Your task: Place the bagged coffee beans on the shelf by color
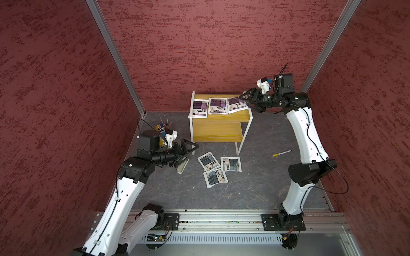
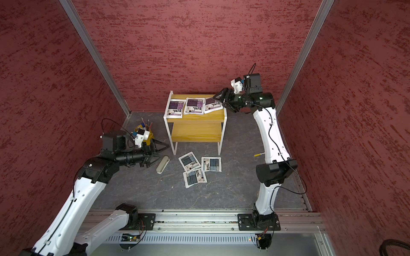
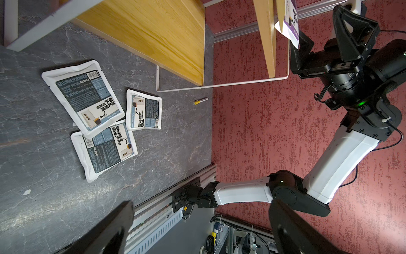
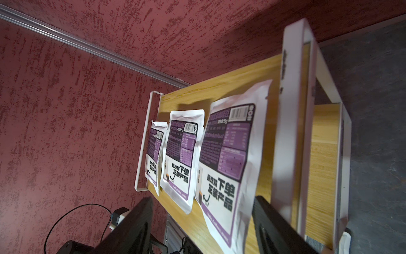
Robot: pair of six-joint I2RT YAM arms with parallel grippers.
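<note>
Three white bags with purple labels lie in a row on the upper shelf: the left bag [image 1: 199,108], the middle bag [image 1: 218,105] and the right bag [image 1: 237,104], which is slightly turned. My right gripper [image 1: 248,101] stands open at the shelf's right end. One of its fingers [image 4: 270,228] is against the right bag's outer edge. Three blue-labelled bags rest on the table: one bag [image 3: 84,95] overlaps a second bag [image 3: 107,150], and a third bag [image 3: 143,111] sits close beside them. My left gripper is open and empty, left of them.
Below the purple bags the lower shelf [image 1: 217,131] is bare. A white shelf post [image 4: 291,127] rises beside the right gripper. An eraser-like block [image 2: 162,164] and a pen cup [image 2: 147,135] are on the left. Right of the shelf lies a marker [image 1: 281,153].
</note>
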